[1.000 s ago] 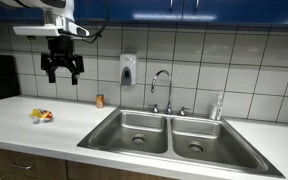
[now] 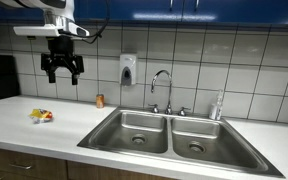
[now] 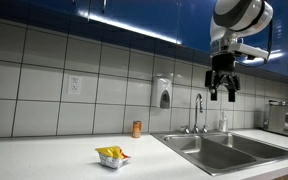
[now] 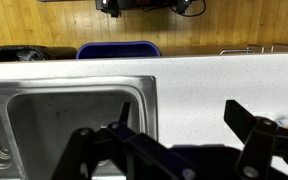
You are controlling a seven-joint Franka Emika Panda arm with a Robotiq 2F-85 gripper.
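My gripper (image 2: pixel 63 80) hangs high above the white counter, fingers pointing down and spread apart. In the wrist view the gripper stands open, with the sink's edge and bare counter showing between its fingers. On the counter's left side in exterior view 1 lies a small yellow and red item (image 2: pixel 42 115). Exterior view 2 shows that yellow item (image 3: pixel 111 152) is a crumpled snack bag with silvery foil below. An orange-brown can (image 2: pixel 100 101) stands upright by the tiled wall. Nothing touches the gripper.
A steel double sink (image 2: pixel 174 135) with a tall faucet (image 2: pixel 168 90) fills the middle. Behind it are a clear bottle (image 2: pixel 217 105) and a wall dispenser (image 2: pixel 128 69). Blue cabinets (image 2: pixel 194 10) overhang the counter. A toaster-like appliance (image 3: pixel 284 117) stands at the far right.
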